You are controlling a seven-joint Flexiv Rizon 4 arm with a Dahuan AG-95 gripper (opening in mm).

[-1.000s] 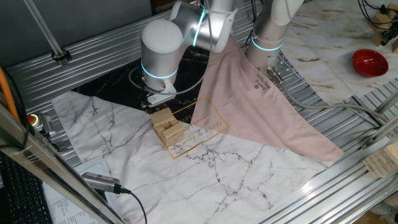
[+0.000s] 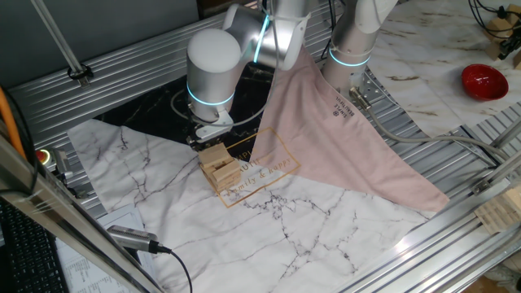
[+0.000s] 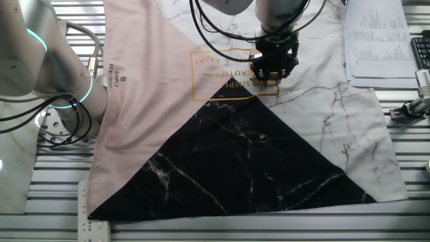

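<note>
A pale wooden block structure point(image 2: 220, 169) with a gap in its top stands on the cloth, over one edge of the gold-framed lettering. Right behind it in exterior view 1 is my gripper point(image 2: 200, 143), low down; the blocks partly hide its fingers. From the opposite side, exterior view 2 shows the black gripper point(image 3: 271, 75) hanging over the lettering, with bits of the wooden structure point(image 3: 254, 55) showing around it. Whether the fingers touch the wood, or how far apart they stand, is too dark and small to make out.
The pink, white and black marbled cloth point(image 2: 326, 138) covers most of the slatted metal table. A red bowl point(image 2: 485, 82) stands far right. A metal post point(image 2: 77, 212), a cabled grey device point(image 2: 134, 238) and papers point(image 3: 381, 40) lie at the side. The white front area is clear.
The arm's wrist has shifted very slightly right and down in exterior view 1. The wooden structure stays in almost the same place.
</note>
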